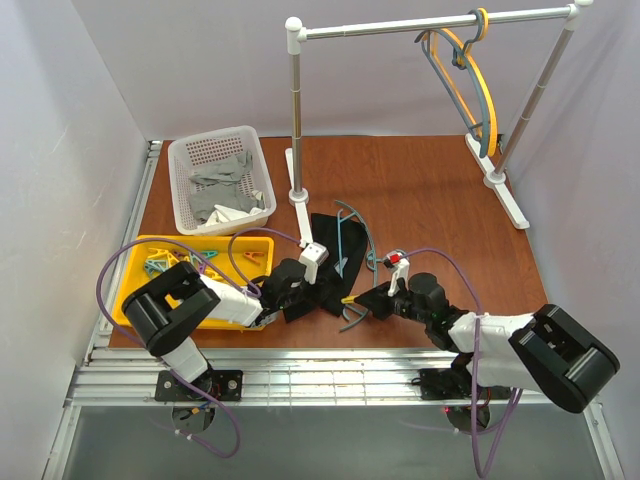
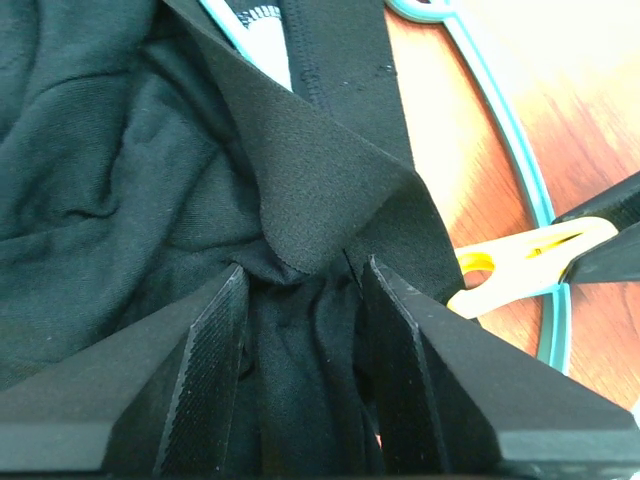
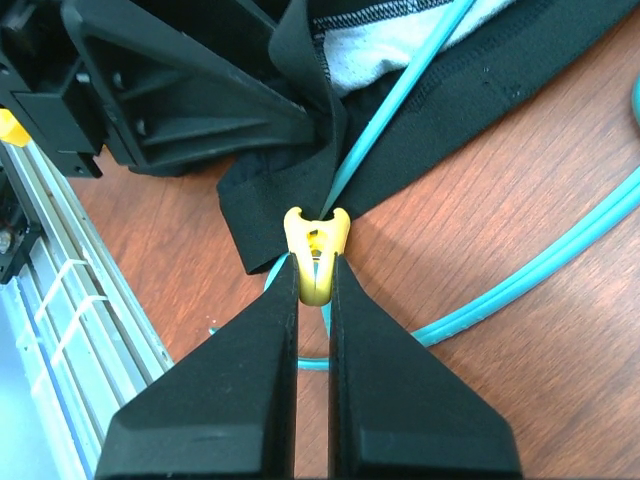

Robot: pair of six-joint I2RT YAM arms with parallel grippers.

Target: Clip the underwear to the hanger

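Black underwear (image 1: 330, 240) lies bunched on the table, a light blue hanger (image 1: 364, 230) over it. In the left wrist view my left gripper is part open on the fabric, with a dark fold between and above its fingers. My right gripper is shut on a yellow clip (image 3: 316, 240), whose fingers sit at the hanger's bar and the underwear's band edge; whether the clip grips the fabric cannot be told.
A yellow bin (image 1: 140, 275) of clips is at the left, a white basket (image 1: 180, 180) of clothes behind it. A rack (image 1: 430, 22) with hangers stands at the back. The table's right side is clear.
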